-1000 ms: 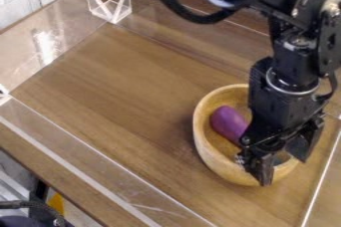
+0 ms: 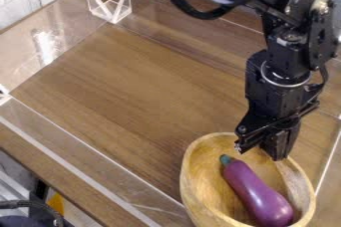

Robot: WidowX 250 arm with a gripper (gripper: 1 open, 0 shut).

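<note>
My gripper is shut at the far rim of a yellow wooden bowl at the bottom right; whether the rim sits between its fingers is unclear. A purple eggplant with a green tip lies inside the bowl, below the fingertips.
The wooden table is clear in the middle and left. A small clear V-shaped object stands at the back left. The table's edge runs along the lower left.
The bowl with the eggplant has moved toward the bottom of the view. My gripper has moved up in the view, from the bowl's near side to its far side.
</note>
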